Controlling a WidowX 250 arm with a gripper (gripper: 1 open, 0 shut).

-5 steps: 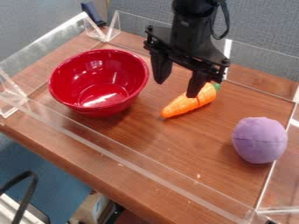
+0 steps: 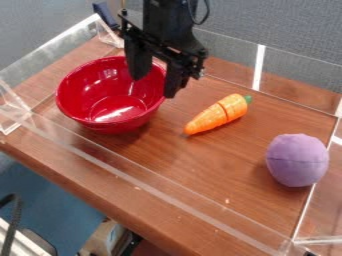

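The black gripper (image 2: 163,70) hangs over the rear right part of a red bowl (image 2: 107,108), its fingers pointing down and apart, with nothing seen between them. An orange toy carrot (image 2: 215,115) with a green tip lies on the wooden surface to the right of the bowl. A purple ball (image 2: 297,160) sits farther right, near the clear side wall.
The wooden table (image 2: 160,190) has low clear walls round it, with a grey panel behind. Its front middle is bare. Below the front left edge are cables and a small box.
The gripper has moved left, from above the carrot to over the bowl. The bowl, carrot and ball have not moved.
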